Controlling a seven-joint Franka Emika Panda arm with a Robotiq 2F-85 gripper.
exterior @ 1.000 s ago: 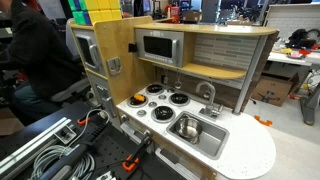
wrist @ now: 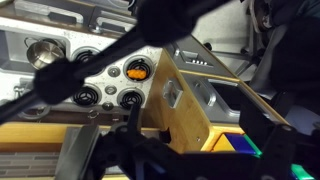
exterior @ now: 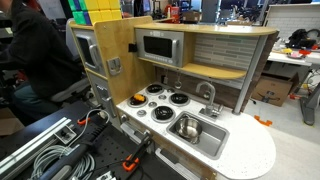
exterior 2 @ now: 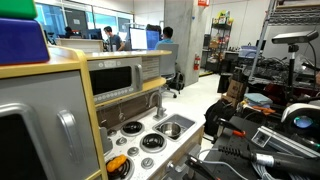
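Note:
A small orange object (exterior: 138, 98) lies on the stove top of a toy kitchen, at the left burners. It also shows in exterior view 2 as an orange shape (exterior 2: 117, 163) low on the stove, and in the wrist view as an orange piece (wrist: 138, 72) on a burner. My gripper looks open in the wrist view, its dark fingers apart and nothing visible between them. It hangs above the kitchen, and a blurred black bar crosses that view. In the exterior views I cannot make out the gripper clearly.
The kitchen has several burners, a metal sink (exterior: 188, 127) with a faucet (exterior: 208, 98), a microwave (exterior: 160, 46) under a wooden shelf, and a tall cabinet (exterior: 88, 50) at the left. Cables (exterior: 50, 160) lie on the dark table in front. The white counter right of the sink is bare.

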